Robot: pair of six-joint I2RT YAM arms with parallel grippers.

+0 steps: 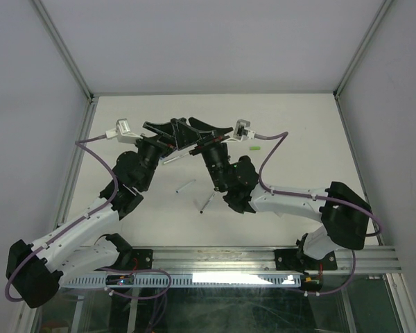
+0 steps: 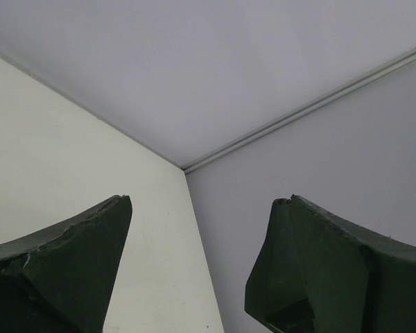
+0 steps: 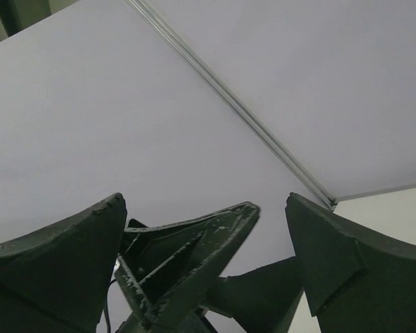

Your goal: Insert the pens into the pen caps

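Observation:
Near the top middle of the table, my left gripper [image 1: 183,133] and right gripper [image 1: 198,134] come together, their fingers overlapping in the top view. Both fingers are parted, and nothing shows held in either wrist view. The left gripper's dark fingers [image 3: 187,257] appear between the right gripper's own in the right wrist view; whether they touch, I cannot tell. Below the arms lie a short pale pen [image 1: 186,186] and a pale pen with a dark end [image 1: 207,202]. Another pale pen [image 1: 174,159] is partly hidden by the left arm. No cap can be made out clearly.
A small green piece [image 1: 255,148] lies right of the right gripper. The white table [image 1: 298,132] is otherwise clear at its far side and right. Grey walls [image 1: 215,48] enclose it. The right arm hides part of the table's middle.

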